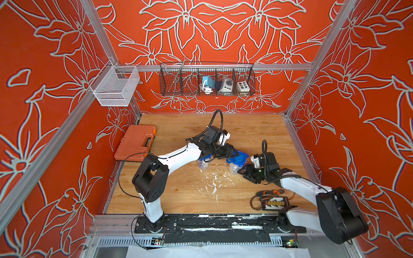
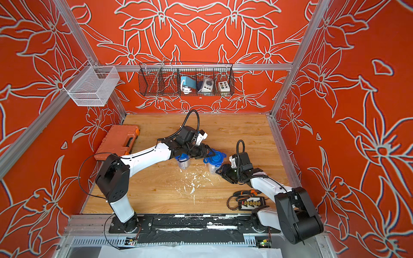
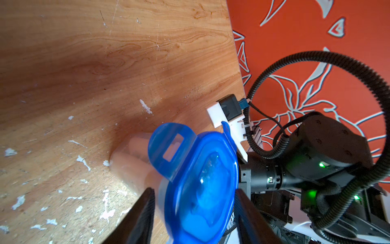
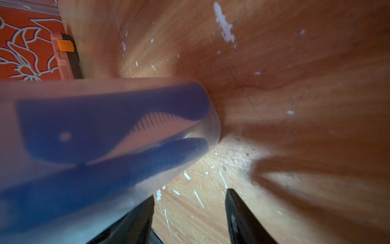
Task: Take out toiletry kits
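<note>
A translucent toiletry kit [image 1: 235, 167] with a blue lid stands between my grippers; through its side in the right wrist view show a dark blue comb [image 4: 105, 118] and another long blue item. My left gripper is part open, its fingertips either side of that lid; whether they touch it I cannot tell. My right gripper is open low beside the container's body, with no object clearly between its fingers. A second blue-lidded container [image 2: 184, 162] stands to the left, partly under my left arm.
An orange case [image 1: 131, 142] lies at the left. A power strip with cables [image 1: 275, 203] lies at the front right. A black wire basket [image 1: 189, 81] and a white basket [image 1: 111, 92] hang on the walls. The back of the table is clear.
</note>
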